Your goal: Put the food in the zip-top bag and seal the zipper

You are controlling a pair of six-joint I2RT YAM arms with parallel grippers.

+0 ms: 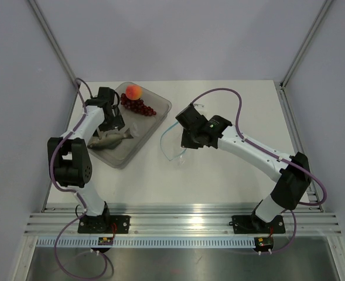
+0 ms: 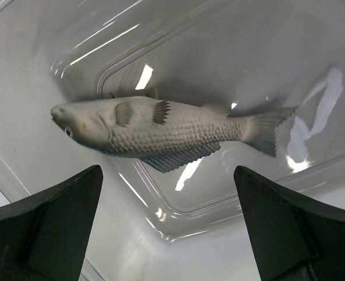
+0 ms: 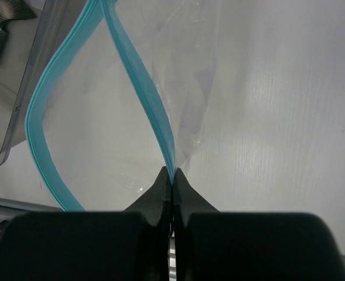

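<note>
A grey fish [image 2: 166,126] lies in the clear plastic bin [image 1: 134,152] on the left, with my left gripper [image 1: 109,123] over it, fingers open and empty in the left wrist view. My right gripper is shut on the blue zipper edge of the clear zip top bag [image 3: 137,76], whose mouth hangs open in a loop above the table, right of the bin.
A peach [image 1: 133,92] and red grapes [image 1: 138,106] sit at the back of the bin. The white table [image 1: 248,105] is bare at the back right and along the front middle.
</note>
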